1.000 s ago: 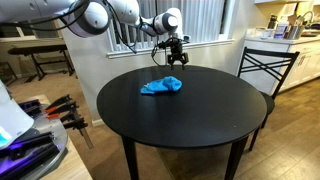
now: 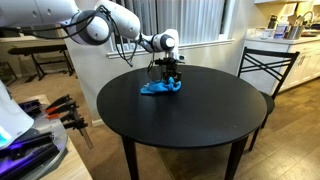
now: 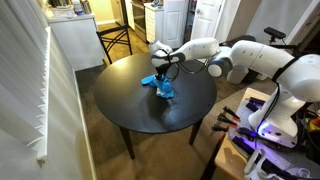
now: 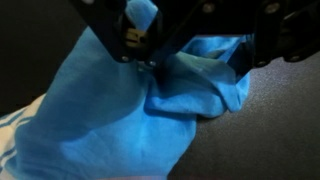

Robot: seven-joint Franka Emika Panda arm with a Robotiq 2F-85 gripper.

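A crumpled blue cloth (image 2: pixel 160 87) lies on the dark round table (image 2: pixel 190 110), towards its far left part in exterior view 1. Right over it is my gripper (image 2: pixel 172 76), pointing down, with its fingertips at the cloth. Exterior view 2 shows the same blue cloth (image 3: pixel 162 86) under the end of the arm. Blue folds of the cloth (image 4: pixel 110 120) fill much of the wrist view, with part of the fabric between the dark fingers. The fingers look partly apart; whether they grip the cloth is not clear.
Most of the tabletop around the cloth is bare. A dark chair (image 2: pixel 268 68) stands at the table's right edge, and the arm's base is at the left. The kitchen counter (image 2: pixel 285 45) is farther back.
The gripper has come down from above and behind the table onto the cloth. About a second ago it was clear of it; the cloth stays in about the same place.
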